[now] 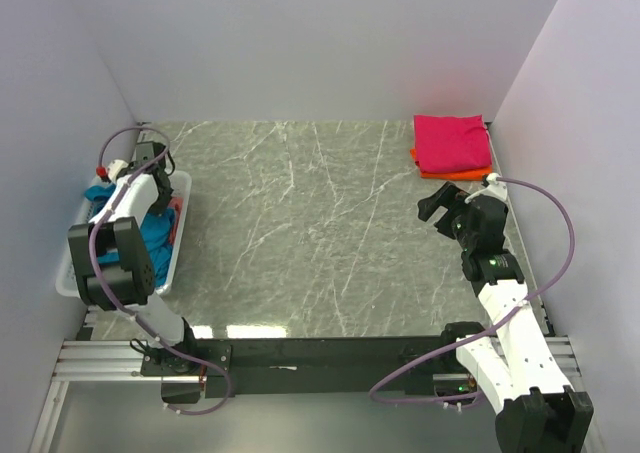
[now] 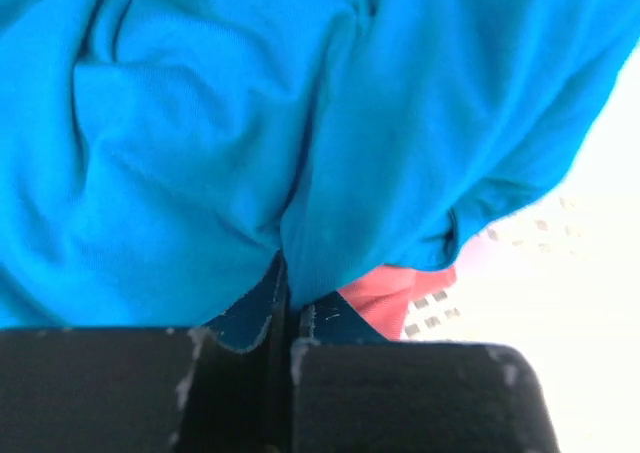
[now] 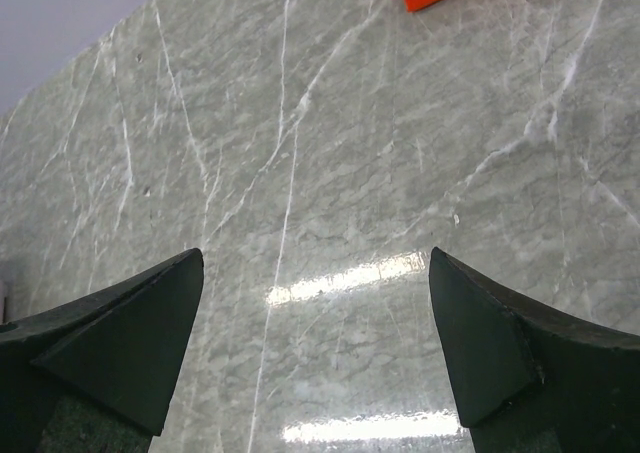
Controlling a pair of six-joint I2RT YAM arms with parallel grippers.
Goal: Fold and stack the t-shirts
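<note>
A blue t-shirt (image 1: 157,241) lies crumpled in the white basket (image 1: 178,235) at the left of the table. My left gripper is down in the basket, shut on a fold of the blue cloth (image 2: 200,143). Below the blue shirt a piece of red cloth (image 2: 385,295) shows against the basket. At the back right, a folded pink t-shirt (image 1: 452,143) is stacked on a folded orange one (image 1: 460,174). In front of that stack my right gripper (image 1: 432,211) hangs open, with only bare tabletop between its fingers in the right wrist view.
The grey marbled table (image 1: 290,223) is clear between basket and stack. Walls stand close on the left, back and right. A dark strip (image 1: 330,358) runs along the front edge.
</note>
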